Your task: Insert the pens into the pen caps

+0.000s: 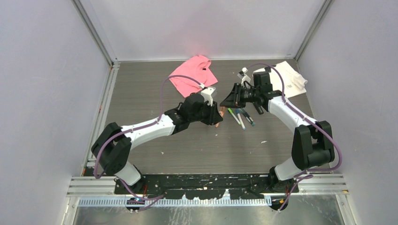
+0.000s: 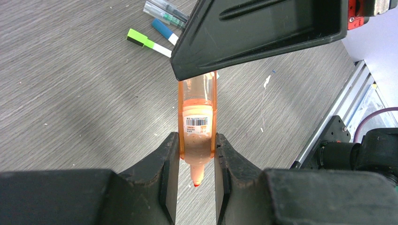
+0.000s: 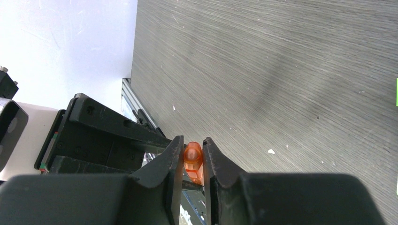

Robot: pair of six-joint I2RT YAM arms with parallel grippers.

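In the left wrist view my left gripper is shut on an orange pen (image 2: 196, 129) in a clear orange plastic cap, held upright over the table. My right gripper crosses just above it, hiding its upper end. In the right wrist view my right gripper is shut on the orange top end (image 3: 192, 160), with the left gripper beneath. Whether pen and cap are joined I cannot tell. On the table lie a green-capped pen (image 2: 139, 38), a blue-capped pen (image 2: 162, 29) and several others.
A pink cloth (image 1: 192, 72) lies at the back middle, a white cloth (image 1: 291, 79) at the back right. The table's front and left are clear. A wall stands on each side.
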